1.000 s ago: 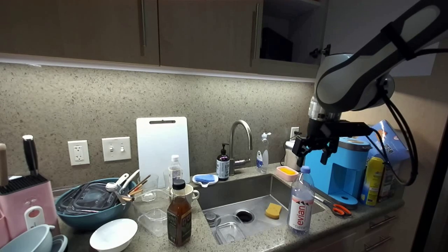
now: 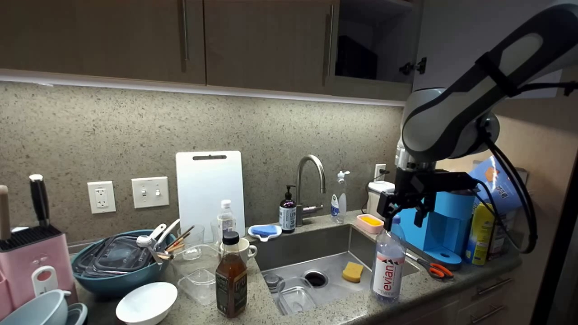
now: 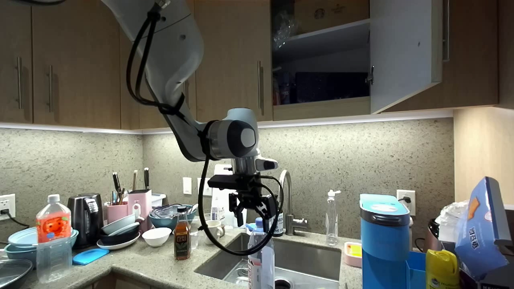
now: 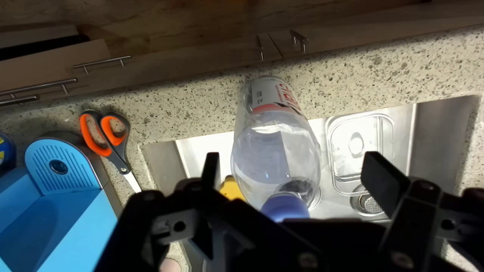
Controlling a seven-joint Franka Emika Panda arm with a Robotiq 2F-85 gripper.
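An Evian water bottle (image 2: 387, 268) with a lilac-blue cap stands upright on the counter strip at the sink's front edge. My gripper (image 2: 403, 217) is directly over it, pointing down, its fingers apart. From the wrist view, the bottle (image 4: 274, 156) lies between the two spread fingers with space on either side; its cap (image 4: 284, 207) is partly covered by the gripper body. In exterior view 2 the bottle (image 3: 266, 269) is partly crossed by a black cable. Whether a finger touches the cap cannot be told.
Behind the bottle is the sink (image 2: 330, 260), holding a yellow sponge (image 2: 352, 271) and a clear container (image 2: 295, 295). Orange-handled scissors (image 2: 437, 270) and a blue coffee machine (image 2: 447, 227) stand right. A sauce bottle (image 2: 231, 276) is left, the faucet (image 2: 311, 184) behind.
The arm has come down a little and slightly to the left, bringing a finger level with the bottle's cap in exterior view 1. The bottle stays where it was.
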